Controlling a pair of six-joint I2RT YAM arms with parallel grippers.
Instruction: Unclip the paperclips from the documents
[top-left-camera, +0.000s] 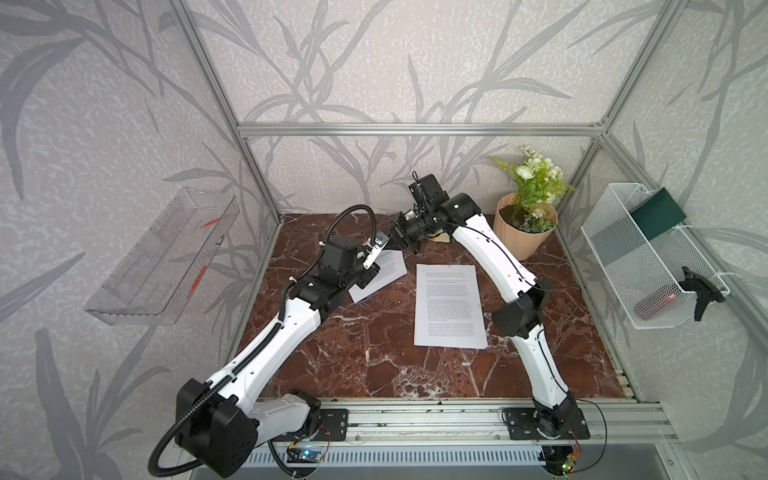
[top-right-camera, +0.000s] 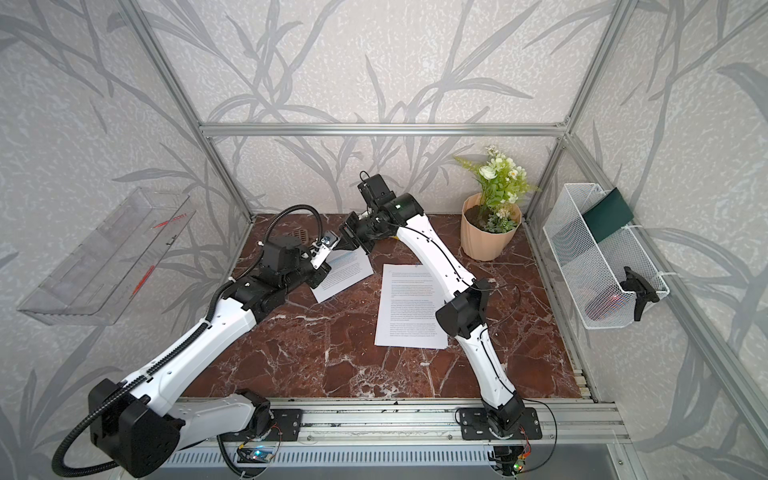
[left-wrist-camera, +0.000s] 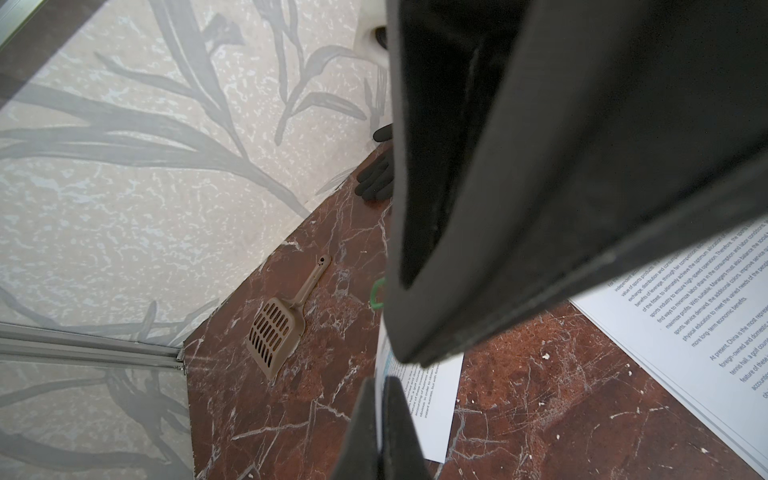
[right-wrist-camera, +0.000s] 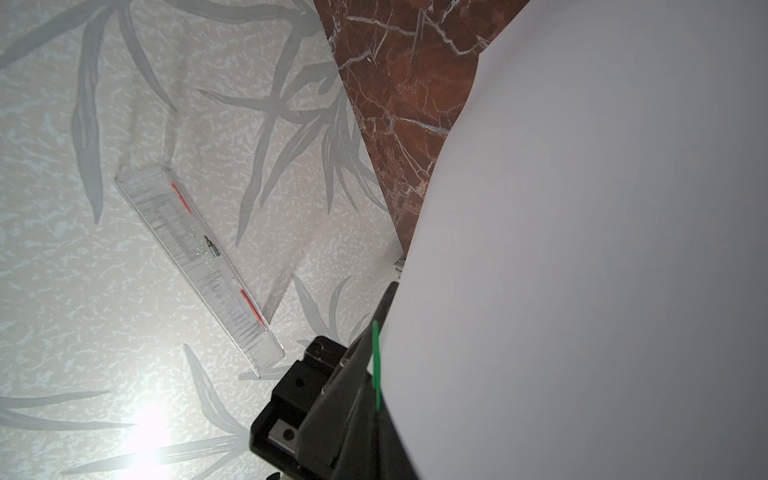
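A printed sheet (top-left-camera: 382, 273) is raised off the table at the back left, between my two grippers. My left gripper is shut on the sheet's edge, a thin pale strip between its fingers. Pale paper (right-wrist-camera: 576, 224) fills the right side of the right wrist view. My right gripper is shut, with a green paperclip (right-wrist-camera: 376, 360) seen edge-on at its tips; whether the clip is pinched or only touches them cannot be told. From the left wrist, the green clip (left-wrist-camera: 376, 293) shows as a small loop, partly hidden by the right gripper's big dark body.
A stack of printed pages (top-left-camera: 449, 308) lies flat at the table's middle. A brown slotted scoop (left-wrist-camera: 277, 329) rests by the back wall. At the back right stands a potted plant (top-left-camera: 524, 228). The front of the table is clear.
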